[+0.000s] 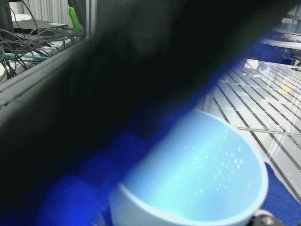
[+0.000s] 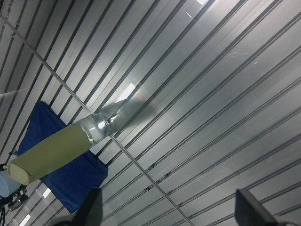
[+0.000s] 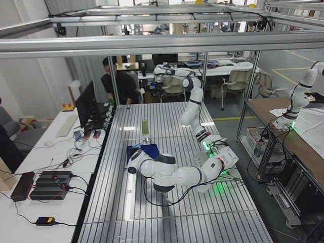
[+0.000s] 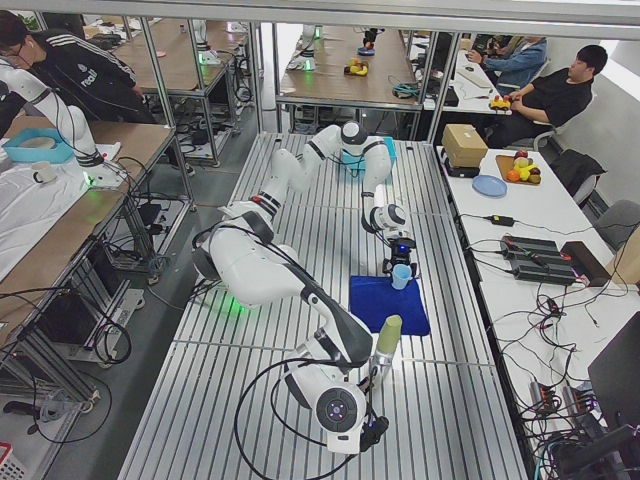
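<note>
A light blue cup (image 1: 197, 174) (image 4: 401, 277) is at my left gripper (image 4: 400, 260), over the blue cloth (image 4: 375, 310). A dark blur fills much of the left wrist view, hiding whether the fingers close on the cup; droplets show inside it. A clear bottle with an olive-green upper part (image 2: 51, 153) (image 4: 388, 342) stands beside the cloth. My right gripper is raised above the slatted table, open, with nothing between its fingers; the bottle is off to one side below it.
The slatted metal table (image 4: 260, 390) is largely clear. A light blue container (image 4: 355, 165) lies at its far end. A side desk holds a blue plate (image 4: 489, 186), fruit, electronics and cables. A person (image 3: 119, 86) is behind the frame.
</note>
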